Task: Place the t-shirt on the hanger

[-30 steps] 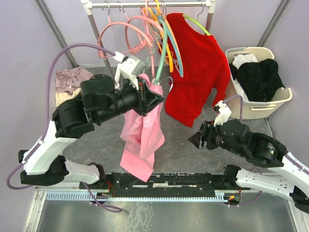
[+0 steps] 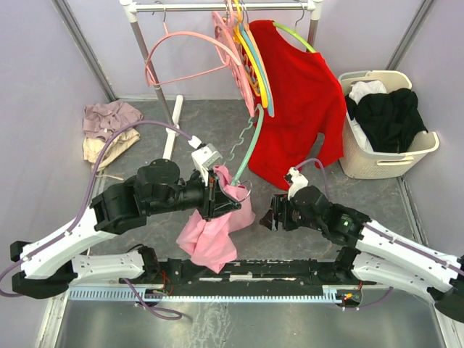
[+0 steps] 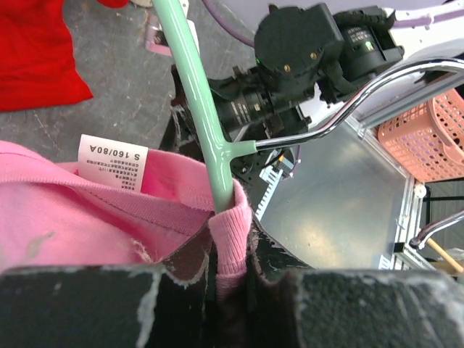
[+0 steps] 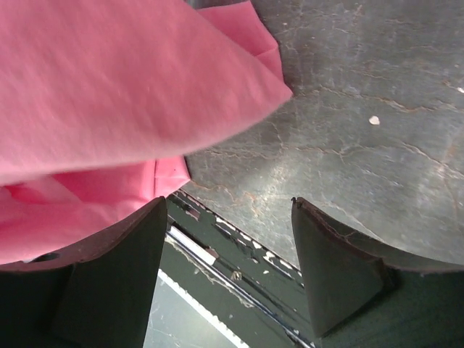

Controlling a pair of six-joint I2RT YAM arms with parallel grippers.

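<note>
The pink t-shirt hangs bunched from my left gripper, which is shut on its neckband near the white label. The green hanger passes down into the neckline right at the fingers, one arm apparently inside the shirt; how far in is hidden by cloth. Its metal hook sticks out to the right in the left wrist view. Off to the right of the shirt, my right gripper is part open with nothing between its fingers; pink cloth lies beyond them.
Pink, yellow and blue hangers crowd the rail, beside a hung red garment. A cream basket of clothes stands at the right, folded clothes at the left. The floor around the right gripper is clear.
My left gripper has come down toward the front, bringing the shirt and green hanger lower. The right gripper has moved left, closer to the shirt.
</note>
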